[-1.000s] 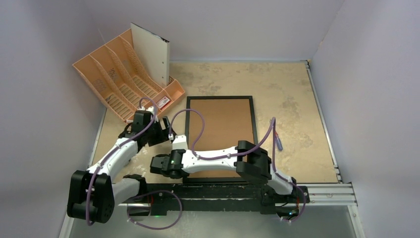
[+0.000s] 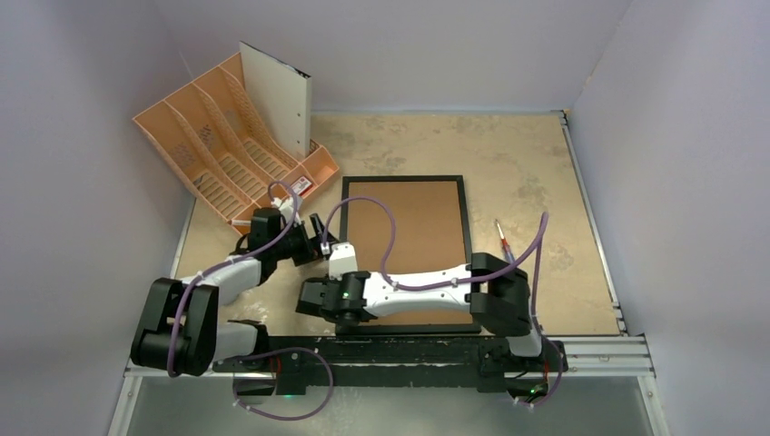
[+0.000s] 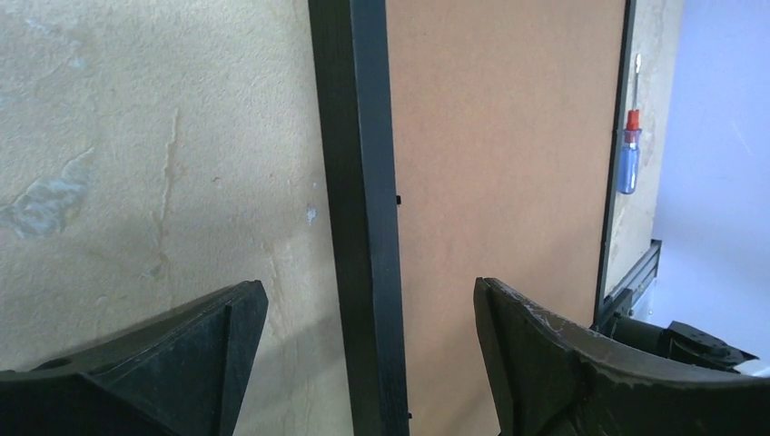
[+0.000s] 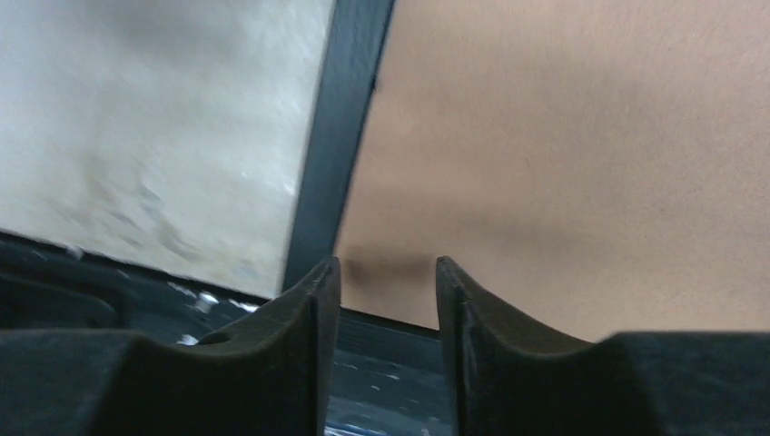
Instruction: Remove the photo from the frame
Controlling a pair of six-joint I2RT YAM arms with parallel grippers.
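A black picture frame (image 2: pixel 465 213) lies flat on the table with its brown back panel (image 2: pixel 413 218) facing up; no photo shows. My left gripper is open above the frame's left side bar (image 3: pixel 350 163), one finger over the table and the other over the panel, with nothing held. My right gripper hovers over the frame's near left corner, its fingers (image 4: pixel 318 336) parted with a gap between them and nothing in it. From above, the right arm hides part of the panel and the left bar.
An orange divided rack (image 2: pixel 213 136) at the back left holds a white panel-like item (image 2: pixel 277 100) upright. Right of the frame lies a screwdriver (image 2: pixel 505 243) with a red and blue handle. Bare table (image 2: pixel 409 141) extends behind the frame.
The right arm has shifted to the right across the frame. My left arm has moved slightly right and toward the front edge. The frame has stayed in place.
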